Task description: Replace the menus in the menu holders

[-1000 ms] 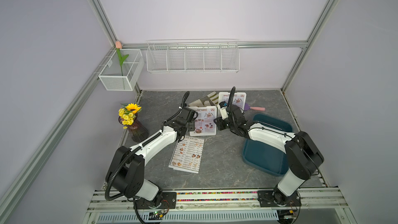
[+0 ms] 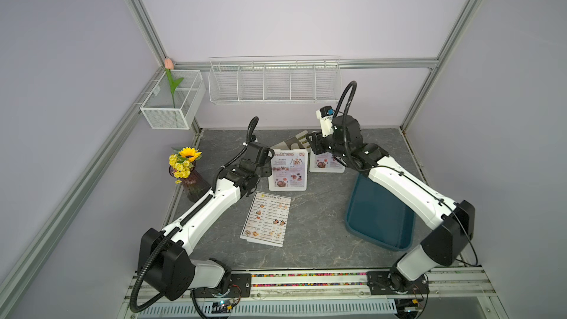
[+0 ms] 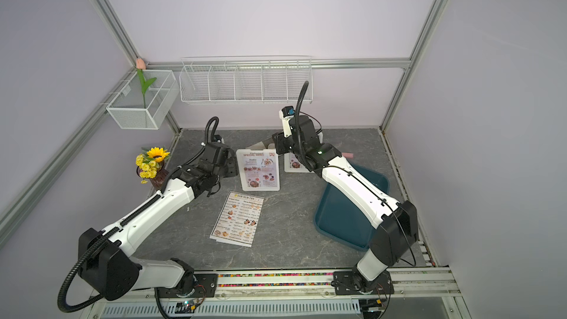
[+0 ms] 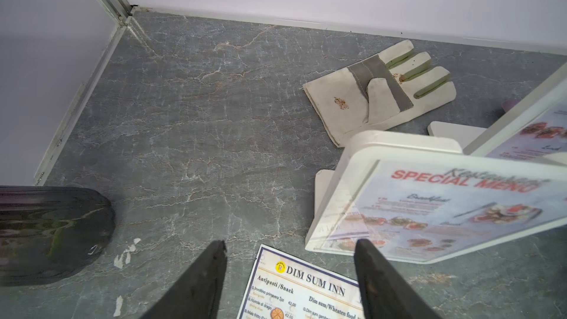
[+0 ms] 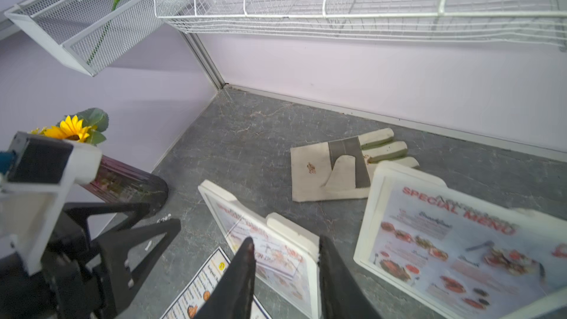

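Note:
Two white menu holders with "SPECIAL MENU" sheets stand on the grey table. The front holder (image 2: 288, 170) is clear in both top views; the rear holder (image 2: 327, 163) is partly covered by the right arm. Printed "DIM SUM INN" menus (image 2: 267, 218) lie stacked flat in front of them. My left gripper is open beside the left edge of the front holder, apart from it, with empty fingers (image 4: 206, 271). Raised above and behind the front holder, my right gripper is part open; I see nothing held in it.
Behind the holders lies a work glove (image 4: 378, 91). A blue tray (image 2: 378, 212) fills the right side, and a flower vase (image 2: 196, 186) stands at left. Wire baskets (image 2: 274, 82) hang on the back wall. Bare table lies between menus and tray.
The front holder has shifted slightly backward and left. My right arm has swung up and back from beside it, covering the rear holder, while my left gripper has drawn slightly left.

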